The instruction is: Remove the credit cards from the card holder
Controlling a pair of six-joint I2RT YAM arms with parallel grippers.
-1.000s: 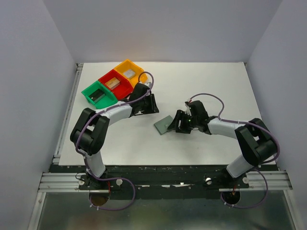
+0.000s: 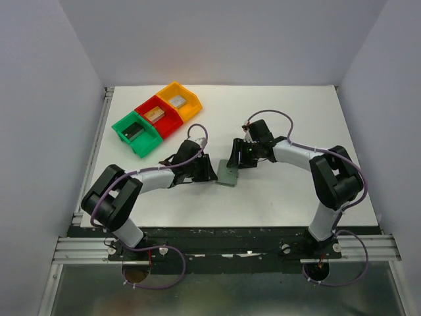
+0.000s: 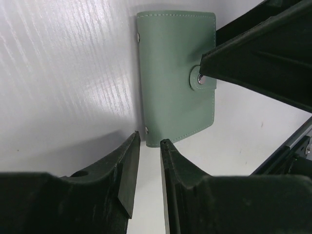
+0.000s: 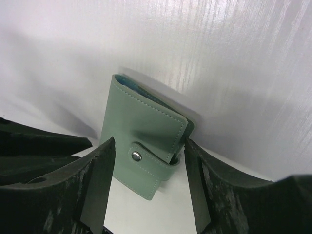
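Observation:
A grey-green card holder with a press-stud flap lies on the white table between the two arms. My left gripper is part open, a narrow gap between its tips, at one lower corner of the holder. Its fingers show nothing clearly gripped. From the other side my right gripper stands open, its fingers spread on either side of the holder. That end of the holder gapes slightly along its edge, with a dark bluish inside; no card can be made out.
At the back left, a green bin, a red bin and a yellow bin sit in a diagonal row, each with a small flat object inside. Bare table surrounds the holder. The two grippers are close together over it.
My left gripper has come down toward the front, to the holder's left side. The right gripper has moved left and slightly back. The holder has turned and sits more upright in the top view.

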